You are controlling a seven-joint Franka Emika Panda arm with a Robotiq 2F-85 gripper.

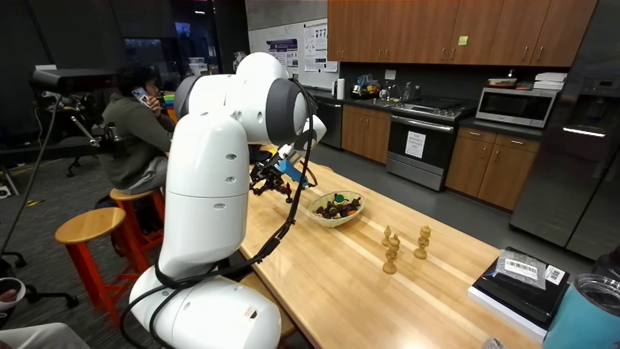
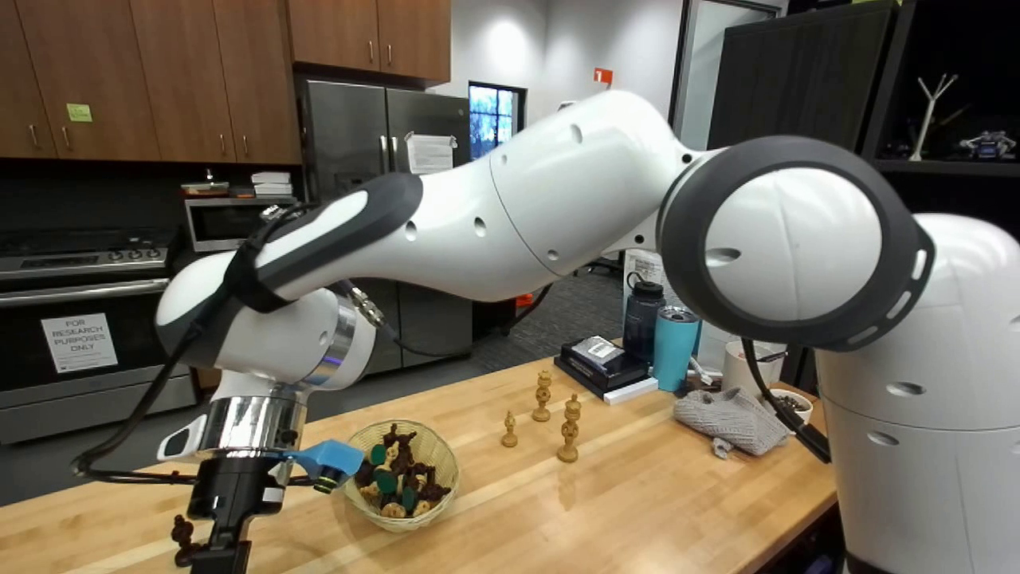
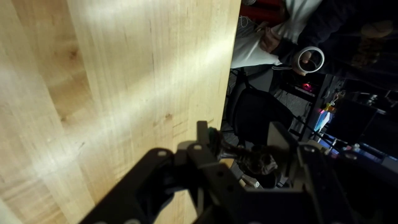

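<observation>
Between the fingers of my gripper is a dark brown chess piece with a green base, lying sideways across the fingers in the wrist view. Exterior view 1 has the gripper over the far left part of the table, its fingers blurred into one dark shape. A dark standing chess piece is just right of it there. The basket holds a heap of dark and light pieces, some showing green bases. Three light wooden pieces stand apart on the table: a tall one, another tall one and a small one.
A black box and a teal tumbler occupy the table's near right end. A grey cloth lies near them. Bare tabletop stretches in front of the light pieces. Beyond the table edge someone holds a white ring-shaped controller.
</observation>
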